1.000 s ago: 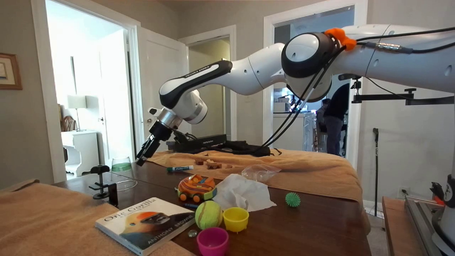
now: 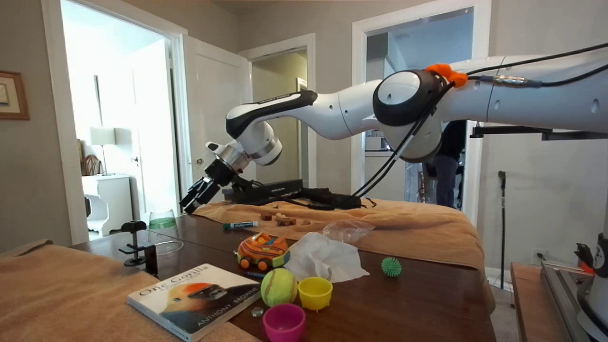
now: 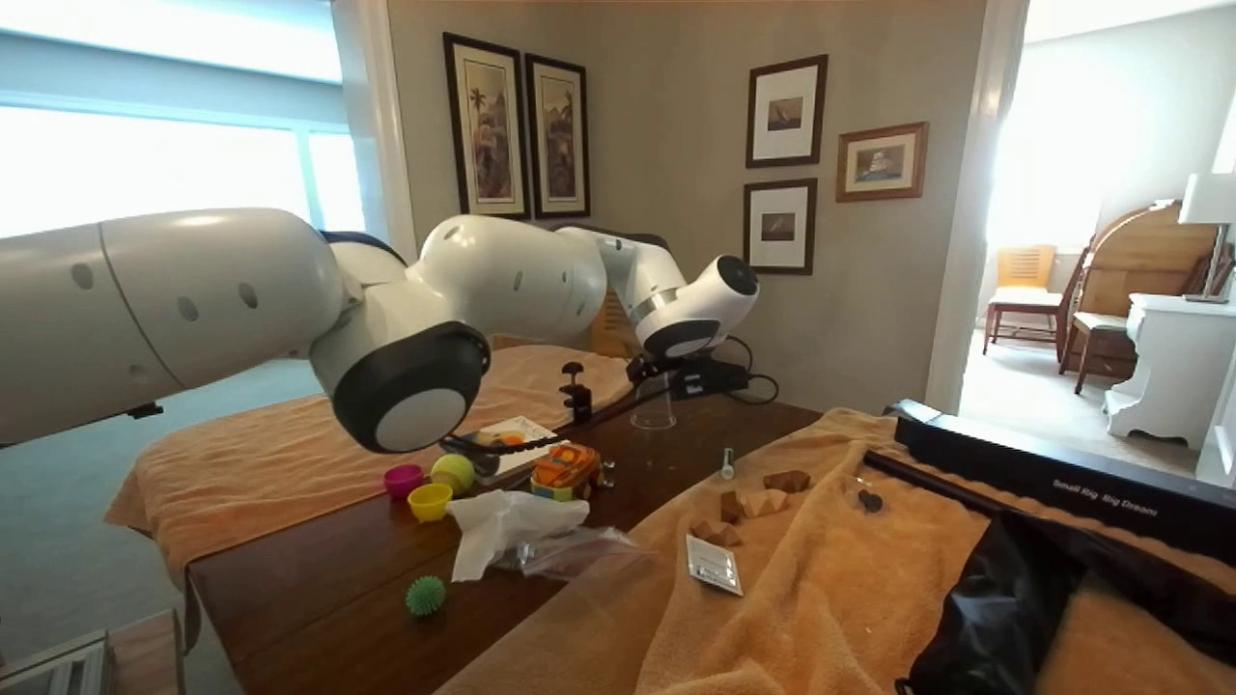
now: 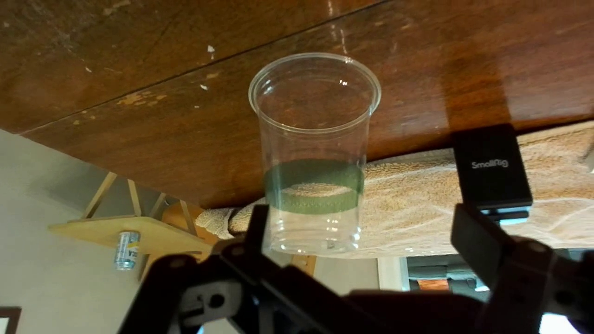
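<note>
A clear plastic cup with a green band [image 2: 163, 221] stands mouth-down at the table's far left; its wide rim rests on the wood. In the wrist view the cup [image 4: 314, 186] appears ahead of the fingers, closer to the left one [image 4: 256, 228] than to the right one [image 4: 480, 242]. My gripper [image 2: 190, 205] is tilted, fingers spread, with nothing held. From exterior view 2 the lower cup [image 3: 654, 410] shows beneath the wrist, and the arm hides most of the gripper. Whether the cup is between the fingertips or only beyond them, I cannot tell.
A black clamp [image 2: 135, 242] is fixed near the cup. A book [image 2: 194, 299], toy car [image 2: 262, 251], tennis ball [image 2: 279, 287], yellow cup [image 2: 315, 293], pink cup [image 2: 284, 322] and spiky green ball [image 2: 391, 267] lie nearer. A marker [image 2: 240, 225] lies by the towel.
The arm has sunk at its elbow and wrist. My gripper leans closer to horizontal, its fingertips slightly higher in exterior view 1. The cup has not moved.
</note>
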